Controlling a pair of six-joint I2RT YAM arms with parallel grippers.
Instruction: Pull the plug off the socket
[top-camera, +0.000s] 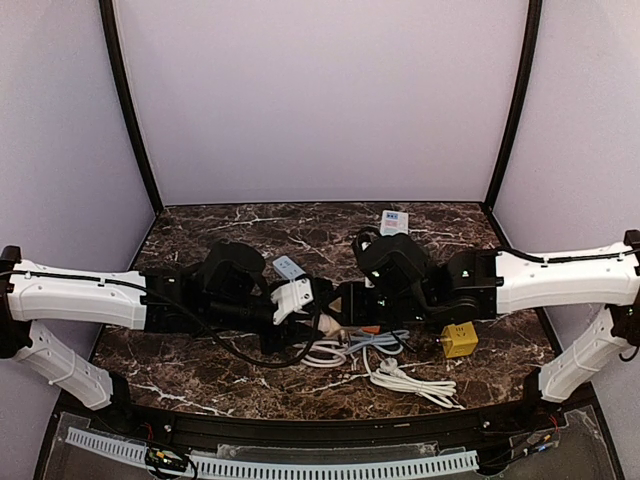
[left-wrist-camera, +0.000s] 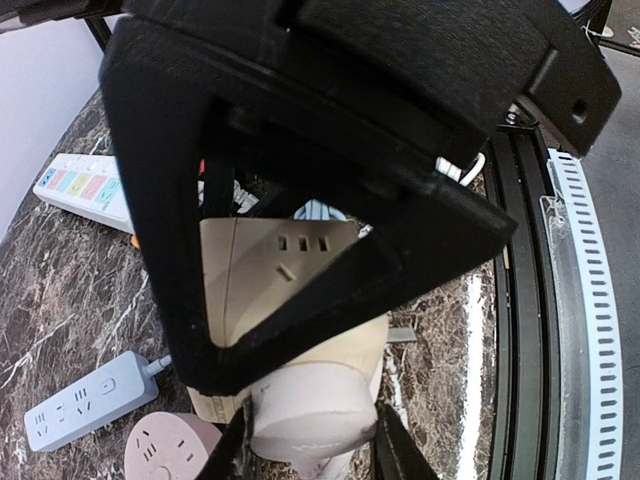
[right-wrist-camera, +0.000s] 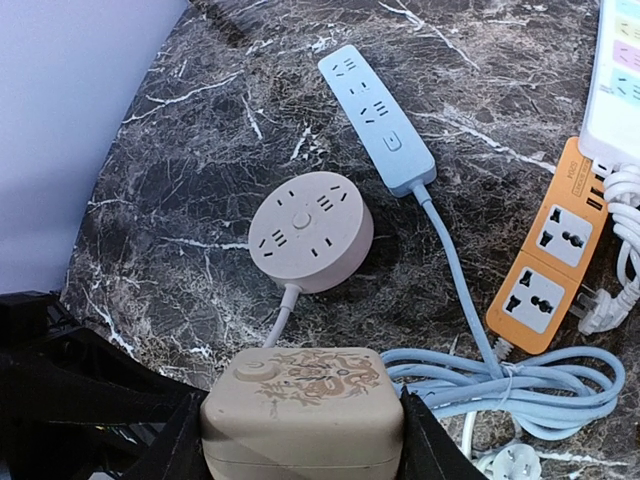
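My left gripper is shut on a pale, rounded plug (left-wrist-camera: 315, 400) at the bottom of the left wrist view. Right against the plug stands a beige socket block (left-wrist-camera: 265, 260) with slots in its face and a metal prong jutting from its side. Around that block are the black fingers (left-wrist-camera: 175, 250) of my right gripper. The right wrist view shows my right gripper shut on the block's wide beige end. From above, both grippers meet near the table's middle and mostly cover the pair. Whether the plug's pins sit in the block is hidden.
On the marble table lie a blue power strip (right-wrist-camera: 375, 115), a round pinkish socket (right-wrist-camera: 310, 230), an orange strip (right-wrist-camera: 548, 255) and a coiled blue cable (right-wrist-camera: 545, 395). A yellow cube (top-camera: 459, 340) and a white coiled cord (top-camera: 410, 383) lie at the right.
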